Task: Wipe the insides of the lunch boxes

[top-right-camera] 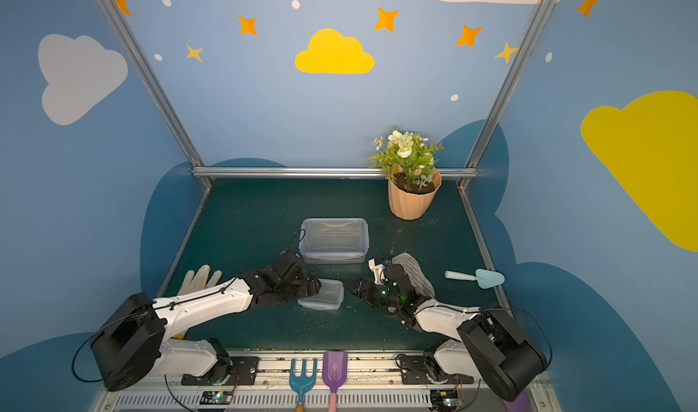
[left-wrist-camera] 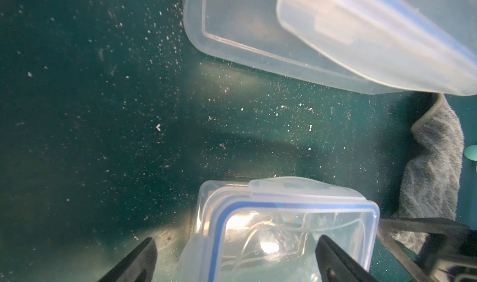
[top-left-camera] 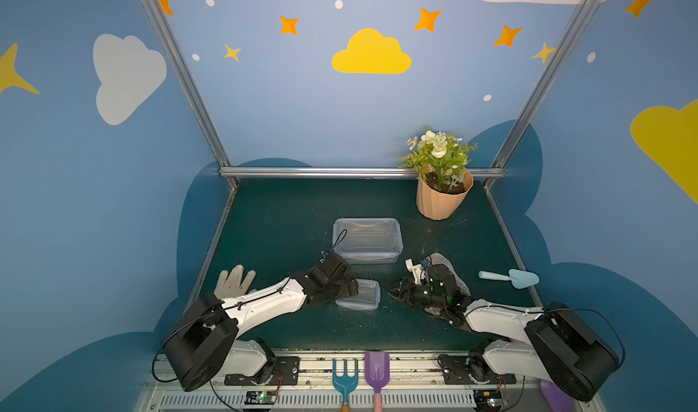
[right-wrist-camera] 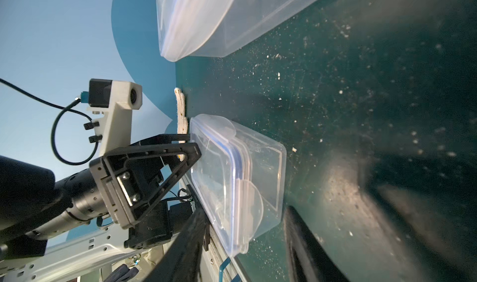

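Note:
The small lidded lunch box (top-left-camera: pixel 357 295) sits in the front middle, a larger clear box (top-left-camera: pixel 367 239) behind it. My left gripper is over the small box, fingers apart, one left of the box and the other over its lid in the left wrist view. My right gripper stands open just right of that box, apart from it. A grey cloth (left-wrist-camera: pixel 432 167) lies on the table at the right, partly under my right arm in the top views.
A potted plant (top-left-camera: pixel 440 197) stands at the back right, a light blue trowel (top-left-camera: pixel 520 278) at the right edge, a glove (top-left-camera: pixel 232 281) at the left. Tools lie along the front rail. The back left is clear.

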